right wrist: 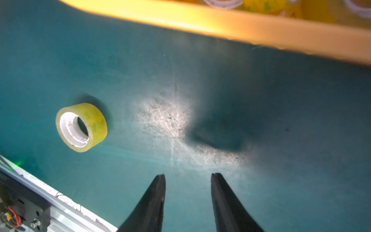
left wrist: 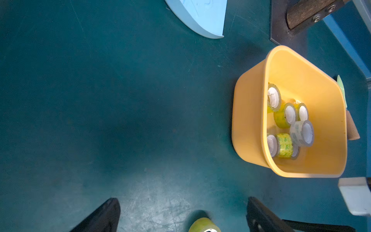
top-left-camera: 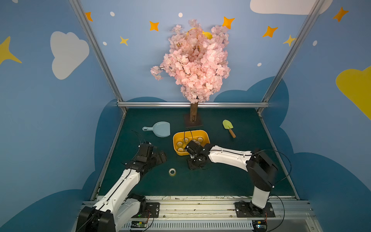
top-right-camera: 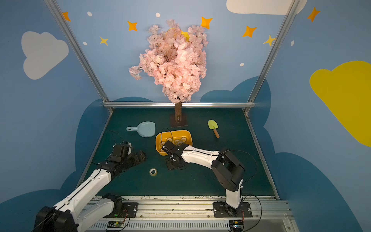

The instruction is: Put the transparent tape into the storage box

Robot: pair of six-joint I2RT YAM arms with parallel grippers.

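A roll of transparent tape lies on the green table, off to the left of my right gripper, whose fingers are parted with nothing between. The yellow storage box holds several tape rolls; my right gripper hangs just in front of it. My left gripper is open, left of the box, with the lone tape roll partly visible beyond its fingertips at the bottom edge of the left wrist view.
A blue dustpan lies behind and left of the box, a green trowel to its right. The tree's base stands behind the box. The front middle of the table is mostly clear.
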